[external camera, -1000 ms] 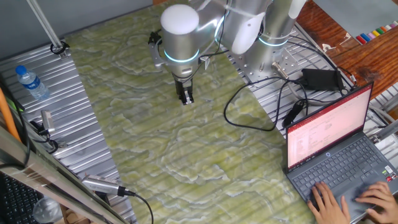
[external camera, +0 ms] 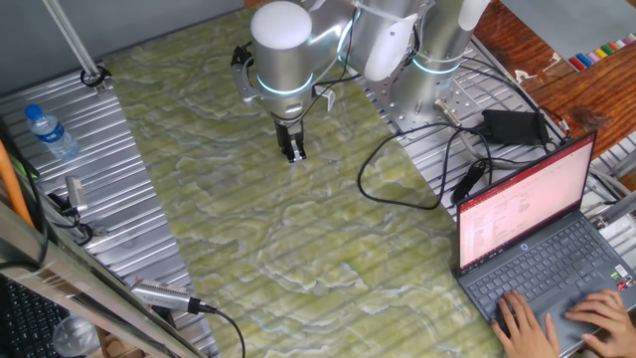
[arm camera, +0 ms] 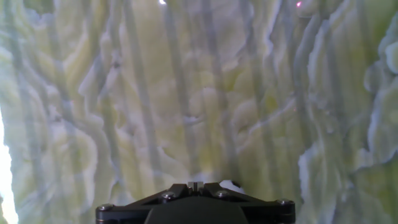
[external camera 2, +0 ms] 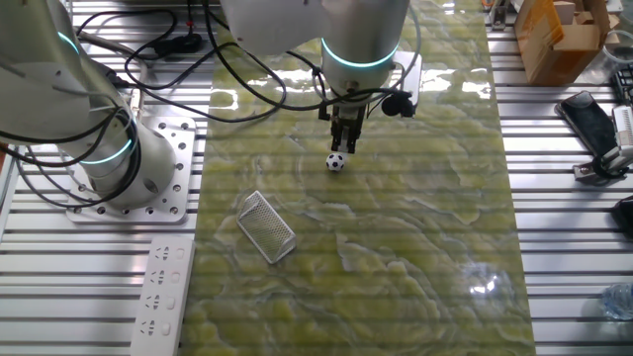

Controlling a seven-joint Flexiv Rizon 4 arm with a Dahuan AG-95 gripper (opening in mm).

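My gripper (external camera: 293, 159) points down over the green marbled mat (external camera: 268, 234). In the wrist view its two black fingers (arm camera: 178, 189) meet in the middle, so the gripper is shut with nothing visible between the tips. A small black-and-white ball (external camera 2: 336, 161), patterned like a football, shows right at the fingertips in exterior view 2. Only a sliver of that ball (arm camera: 232, 185) peeks out past the right finger in the wrist view. Whether the fingers touch it cannot be told. Exterior view 1 does not show the ball.
A flat metal grater (external camera 2: 265, 227) lies on the mat, toward the robot base. A white power strip (external camera 2: 162, 297) stands beside the mat. Black cables (external camera: 373, 189) loop over the mat's edge near a laptop (external camera: 537, 244), where a person's hands (external camera: 527, 328) rest. Much of the mat is clear.
In exterior view 1 the arm and gripper have shifted slightly left and up over the last second. One of the person's hands has moved a little.
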